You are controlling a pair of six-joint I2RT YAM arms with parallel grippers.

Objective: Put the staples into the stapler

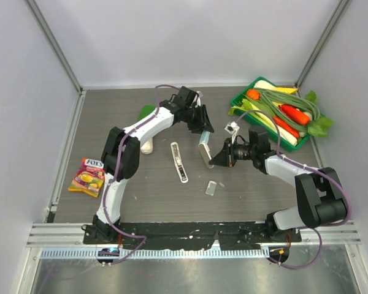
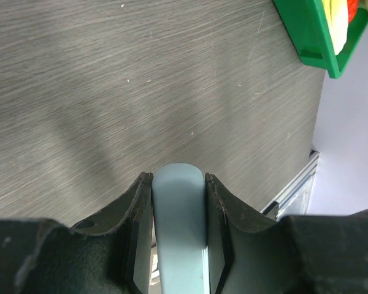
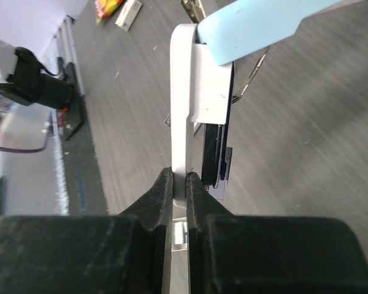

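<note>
My left gripper is shut on the light-blue end of the stapler. In the top view the stapler hangs between my two grippers, above the table. My right gripper is at its lower white end. In the right wrist view the stapler's white part runs down between the close-set fingertips of my right gripper; whether they press on it cannot be made out. Its dark metal part stands apart from the white one. A small pale rectangular piece, perhaps staples, lies on the table.
A long white item with a dark slot lies left of the stapler. The green vegetable basket stands at back right, a snack bag at left. A small scrap lies beside the pale piece. The front of the table is mostly clear.
</note>
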